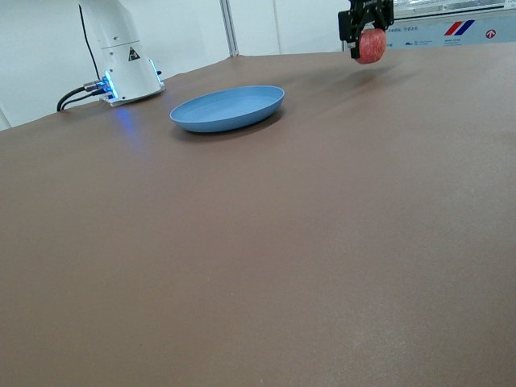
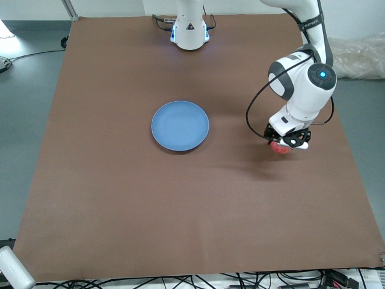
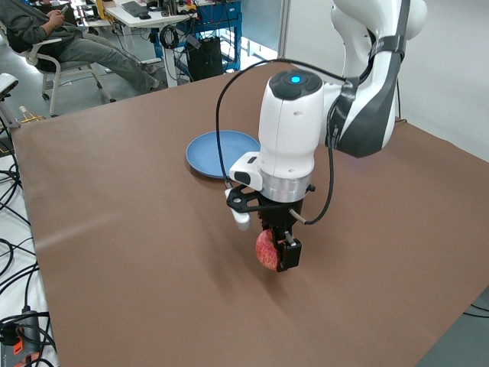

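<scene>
My gripper [image 3: 278, 252] is shut on a red apple [image 3: 267, 246] [image 1: 371, 47] [image 2: 279, 149], held above the brown table [image 2: 180, 217] toward its right side in the left view. A blue plate [image 2: 180, 125] [image 1: 226, 108] [image 3: 205, 155] lies empty on the table, to the left of the apple in the left view and apart from it. In the left view the gripper's fingers are mostly hidden by the wrist.
My white base [image 2: 189, 33] stands at the table's back, with cables [image 2: 157, 21] beside it. Cables run along the near edge. The rest of the table is clear.
</scene>
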